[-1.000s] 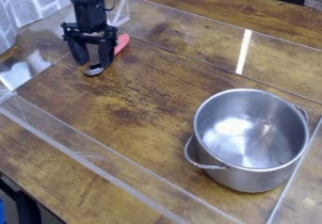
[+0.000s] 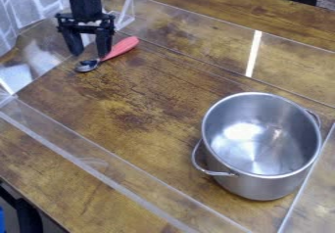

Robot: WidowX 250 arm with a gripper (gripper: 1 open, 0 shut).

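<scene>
My black gripper (image 2: 88, 43) is at the upper left, over a spoon with a red handle (image 2: 120, 49) and a dark, shiny head (image 2: 88, 66) lying on the wooden table (image 2: 144, 119). The gripper's fingers point down beside the spoon; they are open. A large steel pot (image 2: 257, 139) with wire handles stands at the lower right.
Clear plastic sheets or rails run along the left and right sides. The middle of the table is bare.
My gripper has moved up and to the left, uncovering more of the spoon, which has shifted slightly left. The pot has not moved.
</scene>
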